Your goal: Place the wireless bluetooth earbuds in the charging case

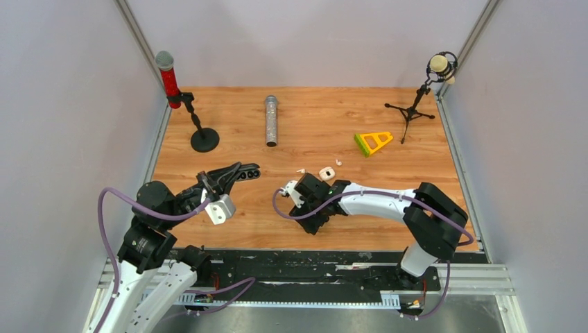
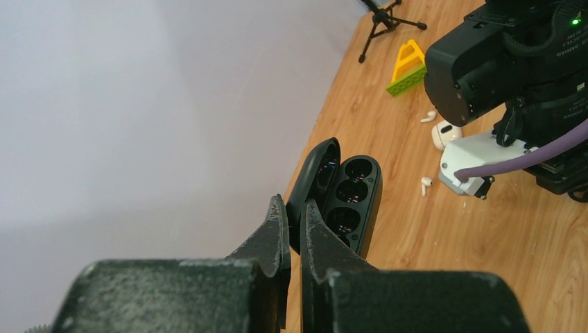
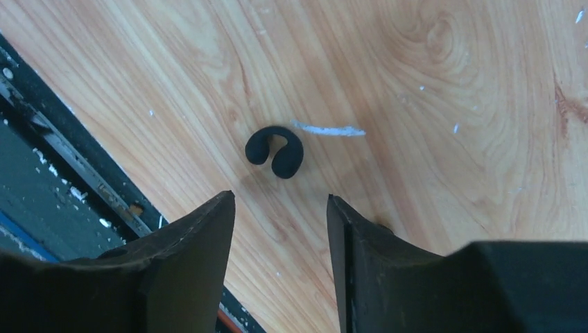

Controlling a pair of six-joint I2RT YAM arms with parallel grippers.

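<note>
A white charging case (image 1: 327, 173) lies mid-table, with white earbuds (image 1: 338, 162) (image 2: 426, 182) nearby; in the left wrist view the case (image 2: 446, 135) is beside my right arm. My left gripper is shut, raised at the left; a black piece with round recesses (image 2: 350, 191) shows just beyond its fingertips, part of the gripper or separate, I cannot tell. My right gripper is part open, pointing down over the near-middle table, nothing between its fingers. A small black horseshoe-shaped piece (image 3: 274, 149) lies ahead of its fingertips.
A red microphone on a stand (image 1: 170, 83) is back left, a silver microphone (image 1: 271, 121) back middle, a tripod microphone (image 1: 416, 104) back right, a yellow-green wedge (image 1: 374, 142) right of middle. The table's front edge is close under my right gripper.
</note>
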